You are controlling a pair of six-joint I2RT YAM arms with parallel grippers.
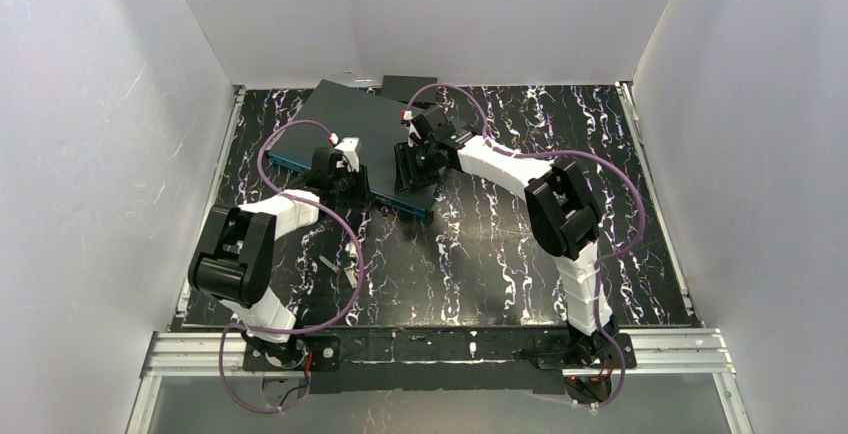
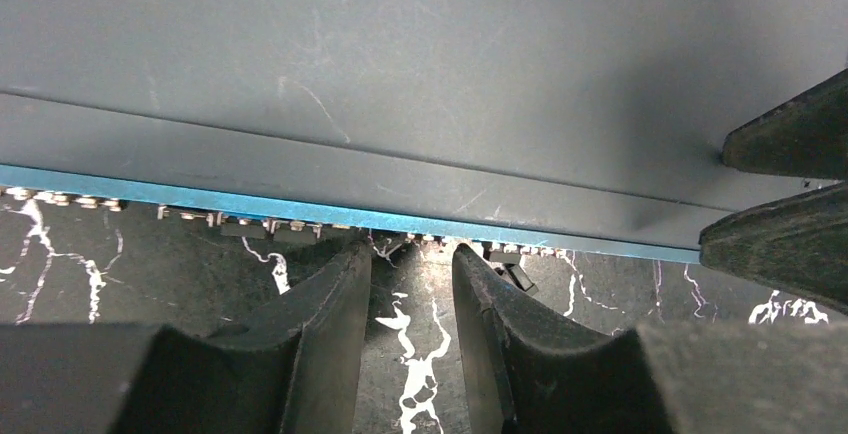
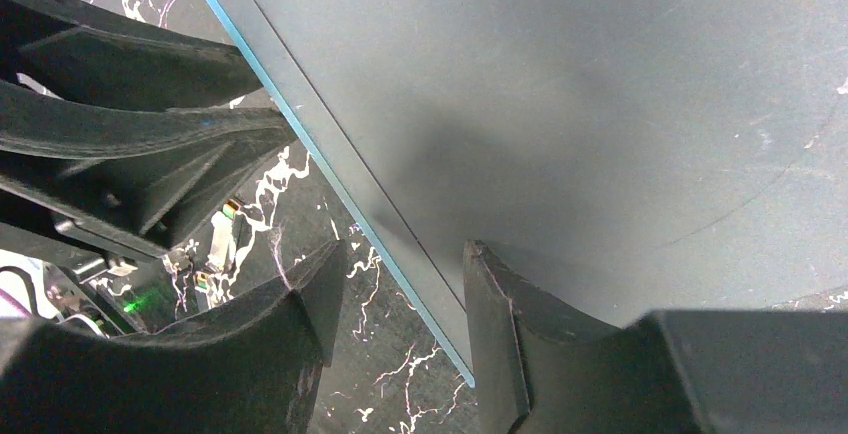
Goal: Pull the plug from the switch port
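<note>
The switch is a wide dark grey box (image 1: pixel 360 119) with a blue front edge (image 2: pixel 230 204), lying at an angle on the table. Metal-trimmed ports show along that edge in the left wrist view. A small black piece (image 2: pixel 516 276), perhaps the plug, juts out below the edge, partly behind a finger. My left gripper is open at the front edge, with no plug between its fingertips. Farther right, my right gripper stands open above the switch's front edge, its fingers apart on either side of the blue strip.
Small loose pieces (image 1: pixel 350 276) lie on the black marbled table in front of the switch. A dark flat panel (image 1: pixel 409 88) is behind it. The two grippers are close together; the table's right side is mostly clear.
</note>
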